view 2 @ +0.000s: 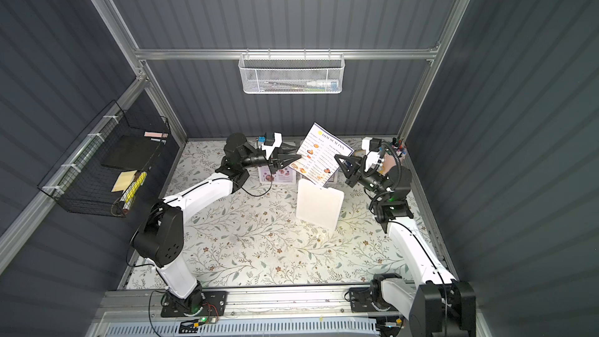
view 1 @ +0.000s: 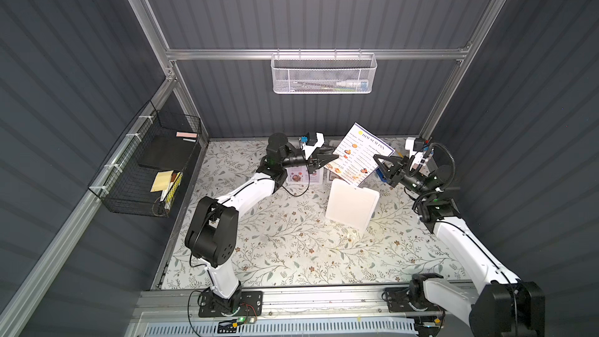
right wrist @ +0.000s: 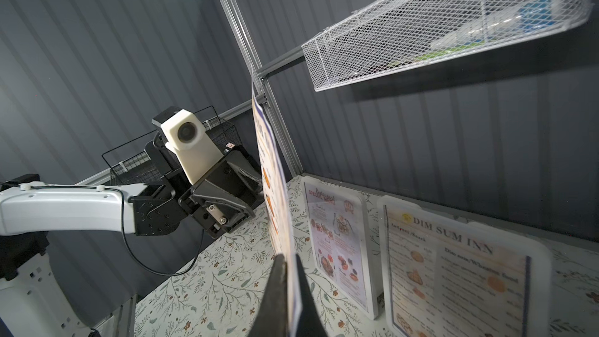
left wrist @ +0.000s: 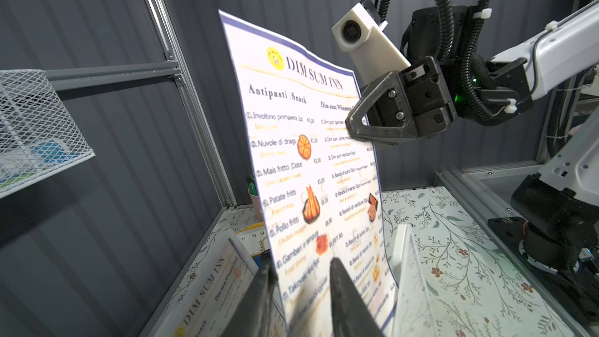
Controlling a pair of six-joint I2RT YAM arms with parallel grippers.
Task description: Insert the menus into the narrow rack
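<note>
A paper menu headed DIM SUM INN [view 1: 352, 149] stands tilted in the air above a white upright rack [view 1: 351, 206], its lower part close to the rack's top. My right gripper [view 1: 377, 159] is shut on the menu's right edge, seen edge-on between the fingers in the right wrist view. My left gripper [view 2: 290, 157] is open at the menu's left edge; in the left wrist view its blurred fingers lie around that edge. Two other white holders with menus, a pink one [right wrist: 337, 237] and a DIM SUM INN one [right wrist: 465, 274], stand behind.
A white mesh basket [view 1: 323, 84] hangs on the back wall. A black wire basket [view 1: 124, 193] with papers hangs at left. A cup with pens stands at the back right. The front and left of the patterned table [view 1: 249, 243] are clear.
</note>
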